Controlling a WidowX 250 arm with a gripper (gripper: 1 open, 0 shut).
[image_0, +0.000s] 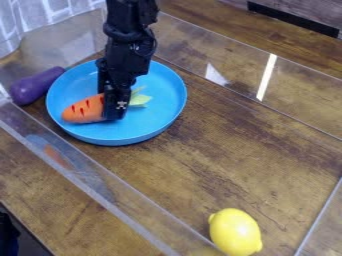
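Note:
A toy carrot with a pale leafy top lies in a round blue plate, in the upper left of the camera view. My black gripper reaches down into the plate and is shut on the carrot near its leafy end; the fingertips are dark and partly hard to make out.
A purple eggplant lies just left of the plate. A yellow lemon is at the lower right. The wooden surface right of the plate is clear, with transparent edges along the sides.

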